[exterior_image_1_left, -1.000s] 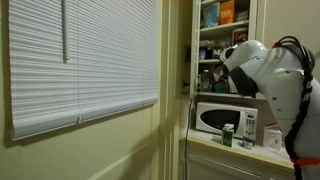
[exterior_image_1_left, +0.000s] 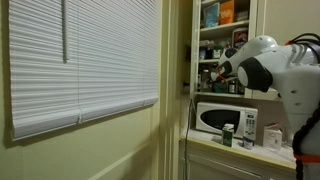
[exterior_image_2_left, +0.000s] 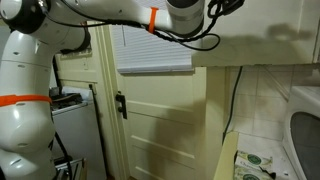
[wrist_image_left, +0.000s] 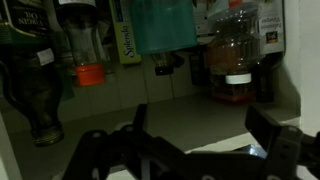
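Observation:
My gripper shows at the bottom of the wrist view, its two dark fingers well apart with nothing between them. In exterior view 1 the white arm (exterior_image_1_left: 285, 72) reaches to the open cabinet, where the gripper is small and dark. Beyond the fingers are a dark bottle (wrist_image_left: 35, 85), a bottle with a red-orange cap (wrist_image_left: 90, 75), a teal container (wrist_image_left: 164, 25) and a clear jar with reddish contents (wrist_image_left: 234, 50). Their caps point down in the wrist picture, which looks upside down. None of them visibly touches the fingers.
A white microwave (exterior_image_1_left: 224, 117) stands on the counter below the cabinet, with a green-and-white carton (exterior_image_1_left: 228, 135) and a pale container (exterior_image_1_left: 249, 141) in front. Bright boxes fill the upper shelf. A white door (exterior_image_2_left: 165, 120) and window blinds (exterior_image_1_left: 85, 60) are to the side.
Over the last second the arm's wrist and forearm have shifted and turned slightly at the cabinet, and the cables hang differently. The counter items have not moved.

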